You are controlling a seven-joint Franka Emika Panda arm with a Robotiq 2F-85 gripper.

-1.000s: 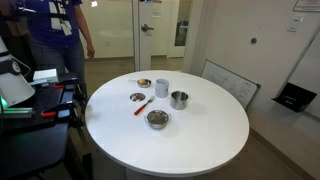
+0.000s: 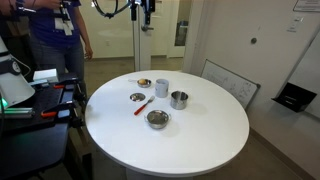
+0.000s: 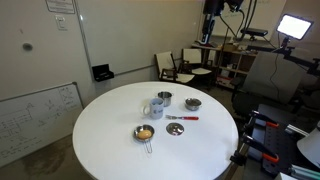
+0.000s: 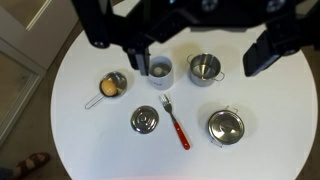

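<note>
High above the round white table [image 2: 205, 140], my gripper [image 2: 142, 22] stands open and empty. The wrist view looks down past its dark fingers onto a light mug [image 4: 160, 82] and an open steel pot [image 4: 204, 69]. A red-handled fork [image 4: 181, 134] lies below them, beside a round steel lid [image 4: 145, 119]. At the left is a small pan with a wire handle, holding an orange-brown round item [image 4: 110, 87]. A steel vessel [image 4: 226, 127] sits at the right; whether it is covered is hard to tell. Nothing touches the gripper.
The table's outer surface is mostly bare around the central cluster. A dark side table [image 2: 35, 145] stands near the robot's base. A person [image 2: 60, 45] stands behind it. A whiteboard [image 2: 230, 82] leans against the wall.
In exterior view 1 the gripper and part of the arm have come down further into view at the top. The tabletop objects have not moved.
</note>
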